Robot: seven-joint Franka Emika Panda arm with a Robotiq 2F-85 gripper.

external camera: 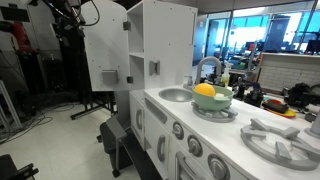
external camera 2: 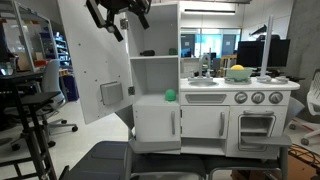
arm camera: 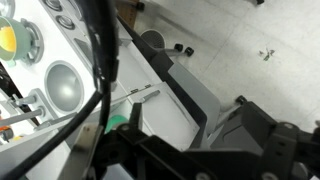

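Observation:
High at the top of exterior view 2, my gripper [external camera 2: 131,30] hangs in front of the tall white cabinet, open and holding nothing. In exterior view 1 the arm is at the upper left, beside the open cabinet door [external camera: 106,45]. A light green pot [external camera: 209,97] with an orange ball [external camera: 204,88] in it stands on the white toy-kitchen counter [external camera: 222,128]. A green object [external camera 2: 170,96] sits at the counter's left end, below the shelf. Dark items [external camera 2: 149,53] rest on the cabinet shelf. Black fingers and a cable cover the lower part of the wrist view.
A round sink [external camera: 177,94] with a tall faucet [external camera: 208,67] lies left of the pot. Stove burners [external camera: 281,142] are on the right. Grey bases [external camera 2: 97,160] stand in front of the cabinet, with open floor [external camera: 65,150] beside them.

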